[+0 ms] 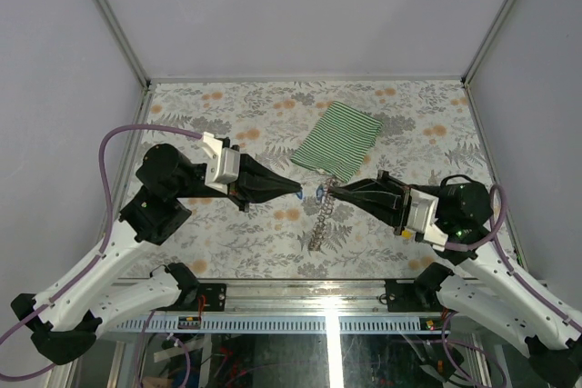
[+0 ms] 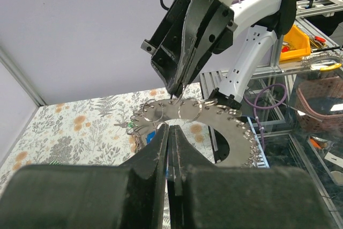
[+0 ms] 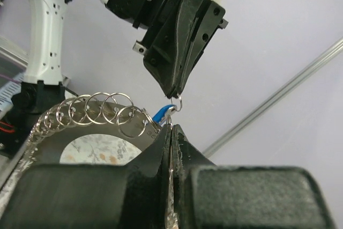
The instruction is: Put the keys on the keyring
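Note:
In the top view my left gripper (image 1: 300,191) and right gripper (image 1: 329,191) face each other above the table, a small gap apart. A metal plate edged with several rings (image 2: 236,138) hangs from my right gripper, which is shut on thin metal of it. Beside that plate shows a blue key (image 2: 150,137). My left gripper is shut, with a thin metal ring (image 3: 179,102) at its tips. A blue piece (image 3: 163,113) appears close below those tips in the right wrist view; which gripper bears it, I cannot tell.
A green striped cloth (image 1: 338,141) lies on the flowered table behind the grippers. A small yellow object (image 1: 406,233) is partly hidden under the right arm. Most of the left and back table is clear. Grey walls (image 1: 309,15) enclose the area.

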